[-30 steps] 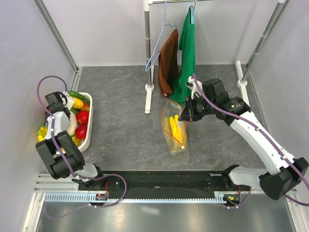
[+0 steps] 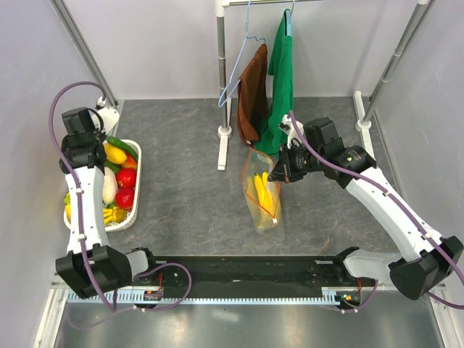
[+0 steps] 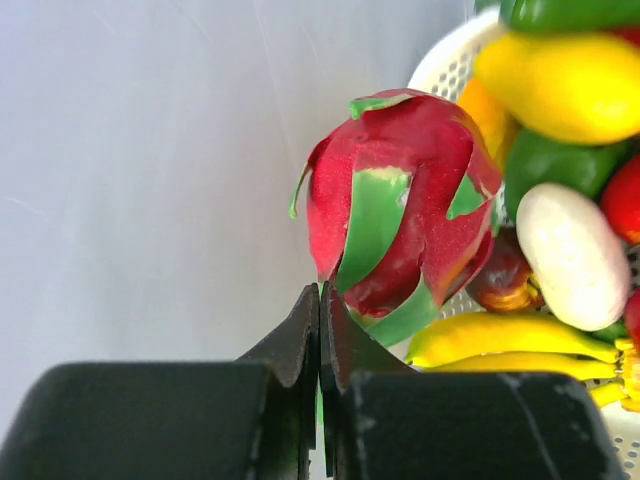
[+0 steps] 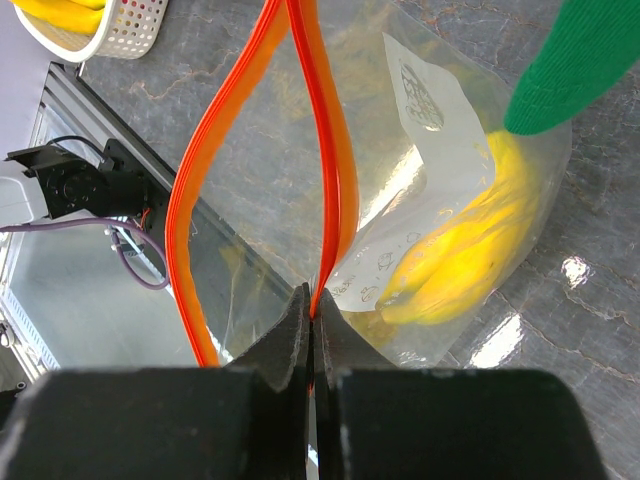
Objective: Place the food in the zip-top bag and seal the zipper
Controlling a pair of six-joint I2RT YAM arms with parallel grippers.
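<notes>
My left gripper is shut at the top of a red-and-green dragon fruit (image 3: 400,200), which it appears to hold by a green leaf, above the white basket (image 2: 134,217) of vegetables and fruit at the left. My right gripper is shut on the orange zipper edge of the clear zip top bag (image 4: 260,200), which stands open with yellow bananas (image 4: 470,240) inside, in the middle right of the top view.
A rack with a brown cloth (image 2: 252,87) and a green cloth (image 2: 281,65) stands behind the bag. The grey surface (image 2: 181,181) between basket and bag is clear.
My left arm has risen up and slightly right from low in the basket, with the dragon fruit now at its fingertips. The right arm and bag have not moved.
</notes>
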